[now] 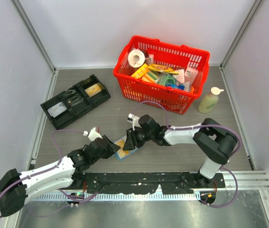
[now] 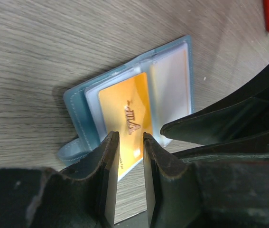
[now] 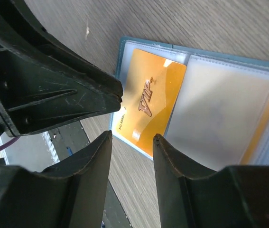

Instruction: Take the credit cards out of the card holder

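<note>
The blue card holder [image 2: 80,118] lies spread open on the table, with clear sleeves. An orange card [image 3: 148,95] sits in one sleeve; a white sleeve [image 3: 210,109] with an orange strip is beside it. My left gripper is open at the holder's strap side, its fingertips over the orange card's near end. From the other side my right gripper reaches over the holder, open, nothing between its fingers. In the top view both grippers hide much of the holder [image 1: 120,157].
A red basket [image 1: 167,95] full of goods stands at the back. The black divided tray [image 1: 67,118] is at the back left, a soap bottle [image 1: 209,100] at the right. Table [image 1: 110,97] between tray and basket is bare.
</note>
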